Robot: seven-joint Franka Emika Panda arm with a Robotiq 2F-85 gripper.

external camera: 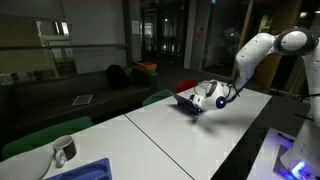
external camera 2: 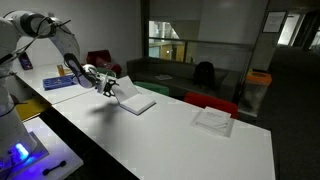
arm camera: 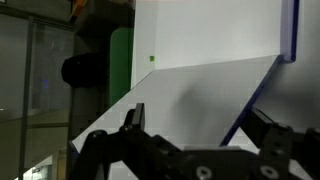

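Observation:
A flat white box-like thing stands on the table with its lid [external camera 2: 125, 90] tilted up from its base [external camera 2: 138, 104]. In exterior view 1 the raised lid [external camera: 185, 103] looks dark. My gripper [external camera 2: 111, 95] is at the lid's side, close against it. Seen from the wrist, the white lid [arm camera: 190, 90] fills the middle, slanting across the space before my gripper, whose black fingers stand wide apart. A blue-purple edge runs down near the right finger. Whether the fingers touch the lid cannot be made out.
A white sheet-like thing [external camera 2: 212, 121] lies farther along the table. In exterior view 1, a mug [external camera: 65, 148], a white plate [external camera: 25, 164] and a blue tray [external camera: 85, 171] are at the near left. Chairs line the far side; the table's middle is free.

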